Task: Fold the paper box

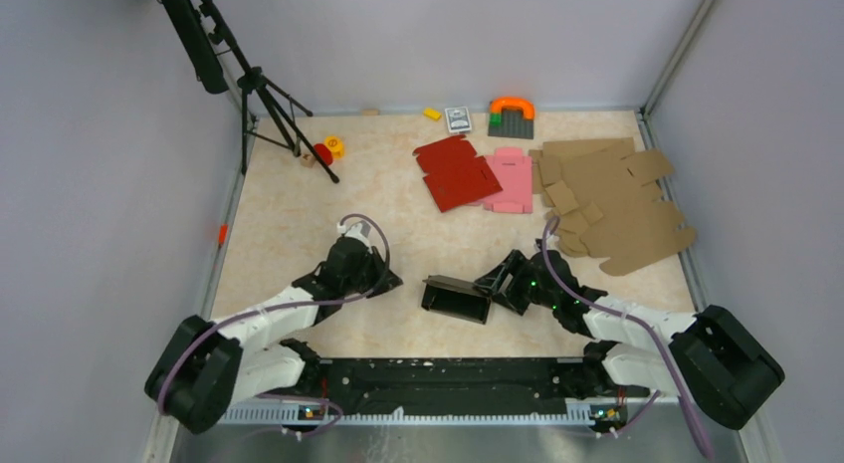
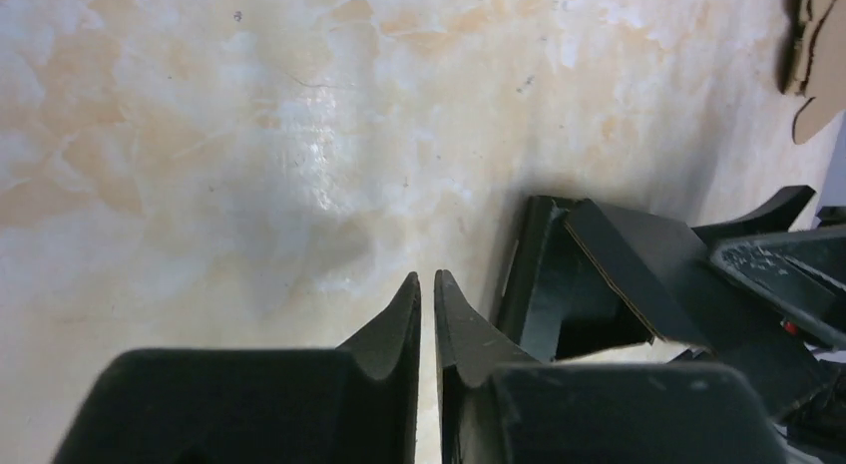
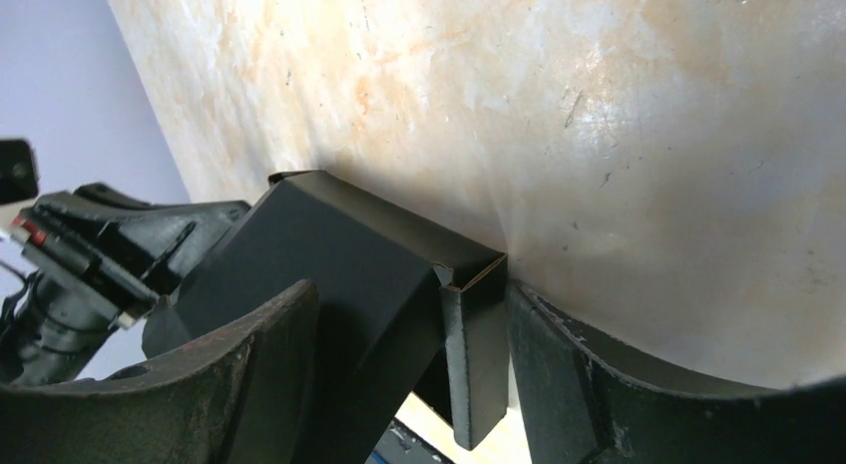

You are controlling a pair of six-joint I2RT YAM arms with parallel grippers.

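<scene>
A dark paper box [image 1: 453,304] rests on the table at front centre, its lid flap raised along the back edge. In the left wrist view its near end wall [image 2: 534,274] shows at right; in the right wrist view its top panel [image 3: 294,254] fills the lower left. My left gripper [image 1: 390,285] stands apart to the box's left, its fingertips close together, with nothing seen between them. My right gripper [image 1: 490,284] is at the box's right end, one finger each side of a corner; whether it grips the box is unclear.
Red [image 1: 458,184] and pink sheets [image 1: 513,174] lie at back centre, brown cardboard [image 1: 617,214] at right. A tripod [image 1: 279,124] and small toys stand back left. The table's middle left is clear.
</scene>
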